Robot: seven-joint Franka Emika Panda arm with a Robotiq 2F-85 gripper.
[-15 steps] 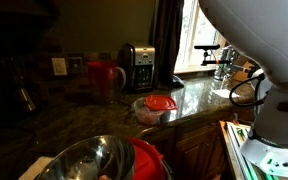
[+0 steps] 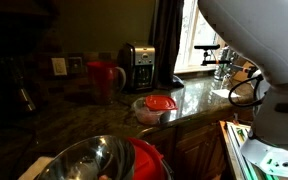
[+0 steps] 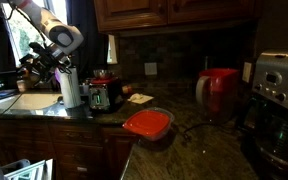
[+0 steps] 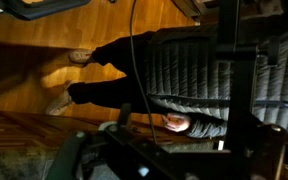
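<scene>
A red lid [image 2: 160,103] rests over a clear container [image 2: 144,113] on the dark counter. The same red lid [image 3: 147,123] lies near the counter's front edge in exterior view 2. Farther back stands a red pitcher [image 2: 106,82]. My gripper [image 3: 32,68] is small and dark at the far left, in front of the window and away from these things. Dark gripper parts fill the lower wrist view, over the floor and a person's legs. Whether my gripper is open or shut and anything between its fingers are unclear.
A metal bowl [image 2: 86,160] and a red vessel [image 2: 148,160] occupy the near foreground. A toaster [image 2: 140,68] stands by the wall; a coffee machine [image 3: 279,95] is at the right. A person's shoe [image 4: 80,56] shows on the wooden floor. Bare counter [image 3: 189,150] lies right of the lid.
</scene>
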